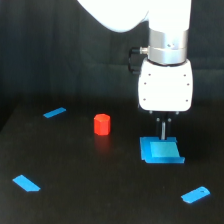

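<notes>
My gripper [164, 134] points straight down at the right of the camera view, its fingers close together and nothing visible between them. Right below the fingertips lies a blue square [147, 153] on the dark table, with a lighter blue-green patch [165, 150] on it. Whether the fingertips touch the square cannot be made out. A small red block [102, 125] stands apart to the left, clear of the gripper.
Blue strips lie flat on the table: one at the back left [55, 113], one at the front left [26, 184] and one at the front right [195, 195]. The dark table [100, 185] is bare between them.
</notes>
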